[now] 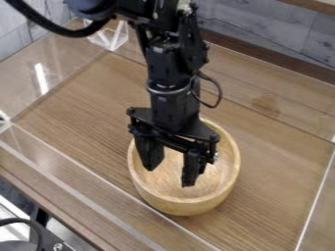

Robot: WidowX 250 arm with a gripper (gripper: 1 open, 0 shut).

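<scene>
My gripper (174, 161) is lowered over a round light-wooden bowl (183, 199) in the middle of the wooden table. Its black fingers stand apart, reaching down inside the bowl, with no object visible between them.
The wooden table (72, 108) is clear on the left and right of the bowl. Grey panelled walls run along the back, a clear plastic piece stands at the upper left, and a black cable lies at the lower left corner.
</scene>
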